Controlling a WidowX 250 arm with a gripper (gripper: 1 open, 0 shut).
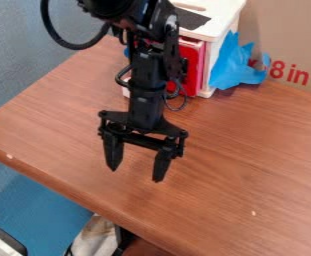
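Note:
The black arm comes down from the top of the view, and its gripper [136, 164] stands open over the middle of the wooden table [238, 200], fingers pointing down with nothing between them. Whether the fingertips touch the tabletop I cannot tell. Behind the arm, at the back of the table, a white and red box-like object [210, 25] is partly hidden by the arm.
A blue crumpled-looking object [233, 64] lies at the back right beside the box, before a cardboard panel [294, 40]. The table's left edge drops to a blue floor area, with white items at the bottom left. The right half of the tabletop is otherwise clear.

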